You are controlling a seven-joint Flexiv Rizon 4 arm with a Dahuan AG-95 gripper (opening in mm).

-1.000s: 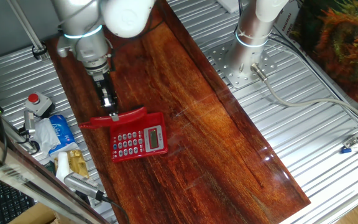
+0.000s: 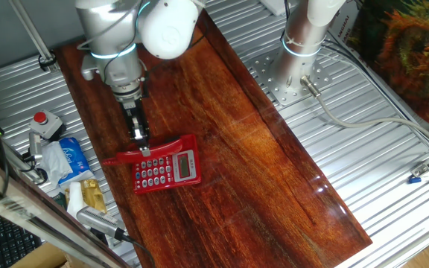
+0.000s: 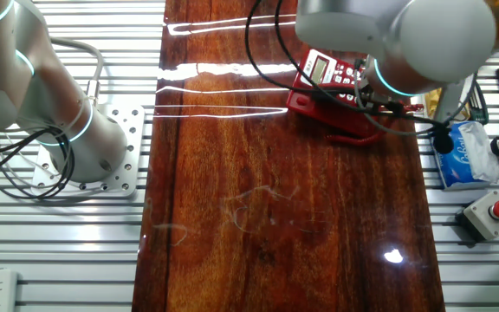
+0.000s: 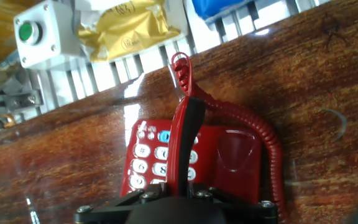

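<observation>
A red desk phone base (image 2: 187, 176) with a grey keypad and small display lies on the dark wooden table. My gripper (image 2: 144, 150) is shut on the red handset (image 2: 165, 147), gripping it around its middle. The handset lies along the cradle side of the base in exterior view 1; whether it touches the cradle cannot be told. From the wrist, the handset (image 4: 180, 146) stands edge-on between the fingers, covering part of the keypad. A coiled red cord (image 4: 253, 119) runs from its far end around the base. In exterior view 2 the arm hides most of the handset.
Beyond the table's edge sit a box with a red button (image 2: 45, 124), a blue-and-white packet (image 2: 71, 160) and a gold packet (image 2: 93, 195). My arm's base (image 2: 293, 77) stands on the opposite side. Most of the wooden table (image 2: 252, 179) is bare.
Over the last second my gripper and the held handset have shifted slightly right and toward the phone base in exterior view 1. The base has stayed in place.
</observation>
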